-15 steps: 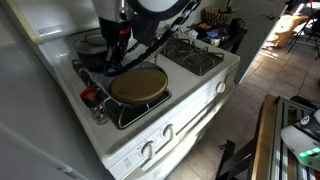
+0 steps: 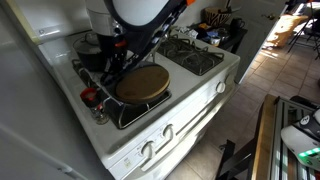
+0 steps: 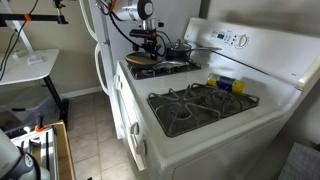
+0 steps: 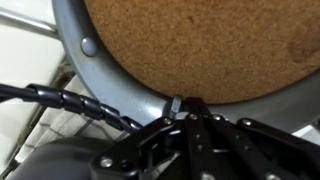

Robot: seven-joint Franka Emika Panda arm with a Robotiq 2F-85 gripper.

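Observation:
A round pan with a brown inside (image 2: 143, 83) is over the near-left burners of the white stove in exterior view 1. Its brown surface (image 4: 200, 45) and grey rim (image 4: 120, 85) fill much of the wrist view, where a rivet shows on the inner wall. My gripper is at the pan's rim, with its fingers close together and shut. Whether the thin rim lies between them is hidden. From the side, the gripper (image 2: 113, 76) is low at the pan's left edge.
A dark pot (image 3: 179, 53) stands behind the pan. Small red containers (image 2: 91, 97) are close to the pan's left. Bare burner grates (image 3: 205, 106) occupy the stove's other end, with a yellow-and-blue item (image 3: 226, 83) behind them.
The arm has shifted slightly and its gripper now appears lower at the pan's left edge. The pan looks moved a little to the right and slightly tilted.

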